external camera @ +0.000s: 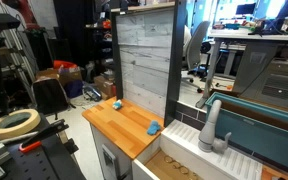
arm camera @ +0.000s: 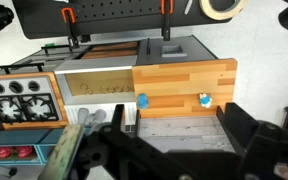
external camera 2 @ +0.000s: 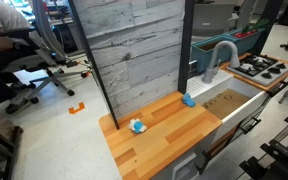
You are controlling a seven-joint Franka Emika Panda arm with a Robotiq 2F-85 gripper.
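Observation:
My gripper looks open in the wrist view, its dark fingers (arm camera: 116,122) spread wide above the toy-like kitchen, with nothing visible between them. Below lies a wooden counter (arm camera: 174,78). On it rest a blue object (arm camera: 142,101), also seen as a blue lump (external camera: 153,128) near the drawer side, and a blue-and-white object (arm camera: 205,100) farther along, which appears in the second exterior view as a small blue-white item (external camera 2: 137,126). An open drawer (external camera 2: 246,92) shows a brown bottom. Neither exterior view clearly shows the gripper.
Beside the drawer stands a grey faucet (external camera: 212,125) next to a teal sink basin (external camera: 259,135). A stove top (arm camera: 24,105) with several knobs is beyond. A whitewashed wood panel (external camera 2: 149,50) rises behind the counter. A tape roll (arm camera: 221,8) lies on the dark table.

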